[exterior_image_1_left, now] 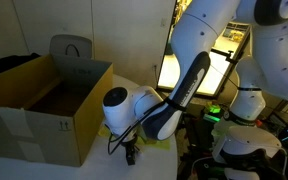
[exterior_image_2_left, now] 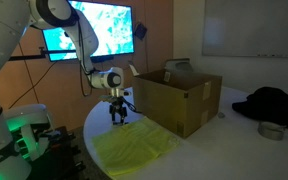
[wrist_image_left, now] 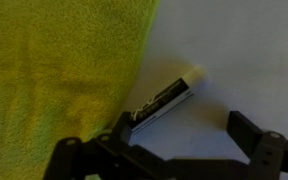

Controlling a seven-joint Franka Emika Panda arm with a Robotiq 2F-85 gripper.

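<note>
A short white stick with a black printed band, perhaps a marker [wrist_image_left: 166, 103], lies slantwise on the white table beside the edge of a yellow-green cloth [wrist_image_left: 54, 80]. In the wrist view my gripper is open, its left fingertip close to the marker's dark lower end. The right finger [wrist_image_left: 244, 130] stands apart over bare table. Nothing is held between them. From outside, the gripper [exterior_image_2_left: 117, 112] points down, low over the table at the cloth's far side. I cannot make out the marker in either exterior view.
An open cardboard box [exterior_image_2_left: 184, 103] stands close to the gripper. Farther off are a black hat-like cloth [exterior_image_2_left: 269, 104] and a small metal tin [exterior_image_2_left: 272, 131]. The white table [exterior_image_2_left: 219, 155] is bare between the yellow cloth and these things.
</note>
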